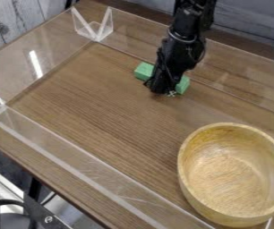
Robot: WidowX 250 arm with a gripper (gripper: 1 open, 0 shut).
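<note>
My black gripper [164,86] is low on the wooden table, its fingertips at a green block [144,72] that shows on both sides of it. The gripper covers the middle of the block. Whether the fingers are open or shut is hidden by the dark, overlapping fingers.
A large pale yellow bowl [233,148] stands at the lower right. Clear plastic pieces stand at the back left and along the left edge. The left and middle of the wooden table [91,116] are bare.
</note>
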